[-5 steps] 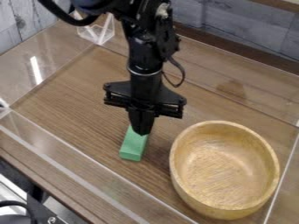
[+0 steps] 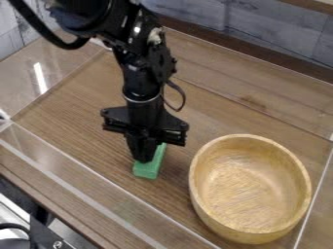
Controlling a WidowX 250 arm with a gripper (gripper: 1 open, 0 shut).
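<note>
My black gripper (image 2: 143, 146) is low over the wooden table at the centre, right at the top end of a green oblong object (image 2: 148, 167). The object lies on the table with its upper part hidden by the gripper. Whether the fingers are shut on it, I cannot tell. A large tan bowl (image 2: 250, 195) sits just to the right.
The wooden table (image 2: 65, 126) is bare to the left, but a clear plastic container stands behind the arm. A dark gap with cables shows at the lower left, beyond the table's front edge. A raised wooden edge runs along the back right.
The gripper has shifted slightly and now covers more of the green object's top than about a second ago. The bowl has not moved.
</note>
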